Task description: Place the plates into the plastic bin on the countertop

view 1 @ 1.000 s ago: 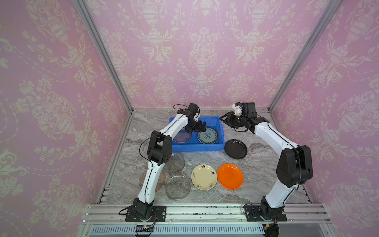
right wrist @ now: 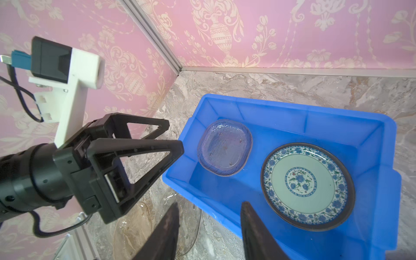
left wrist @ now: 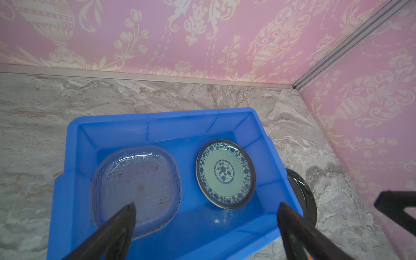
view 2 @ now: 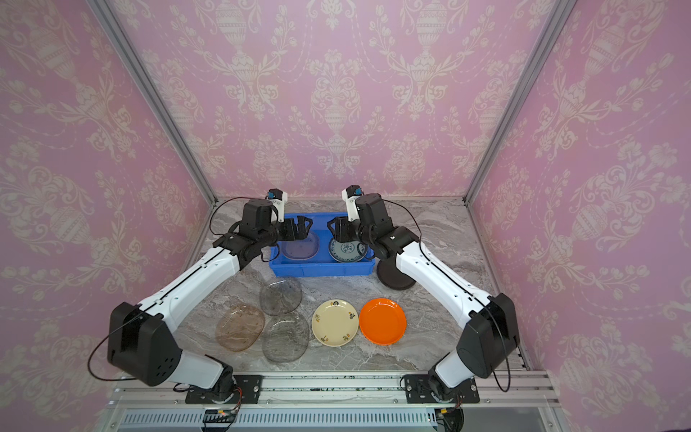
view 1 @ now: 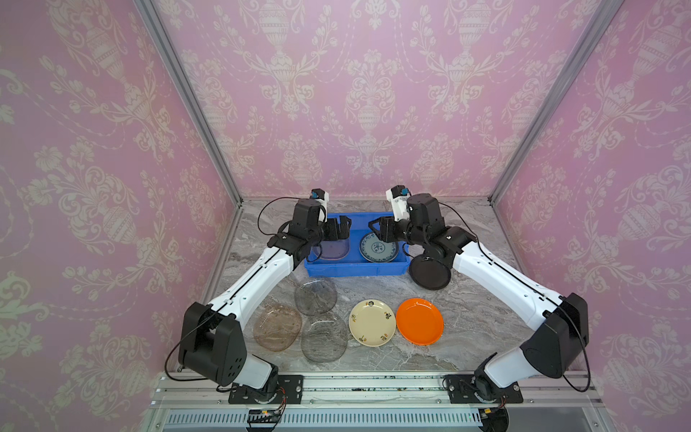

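The blue plastic bin (view 1: 356, 269) stands at the back of the countertop. Two plates lie in it: a clear purplish one (left wrist: 137, 186) on its left and a blue-patterned one (right wrist: 309, 186) on its right. Over the bin's left part hangs my left gripper, open and empty. Over the right part is my right gripper, fingers parted, nothing between them. In front of the bin lie a cream plate (view 1: 372, 322), an orange plate (view 1: 419, 322) and several clear plates, among them a brownish one (view 1: 278, 327). A black plate (view 1: 429, 273) lies beside the bin's right end.
Pink patterned walls (view 1: 374, 93) close in the back and both sides. Both grippers hang close together over the bin. Bare countertop (view 1: 489, 302) shows at the right.
My left gripper has moved left over the bin. The right gripper has come left, from beyond the bin's right end to over it. The plates lie where they were.
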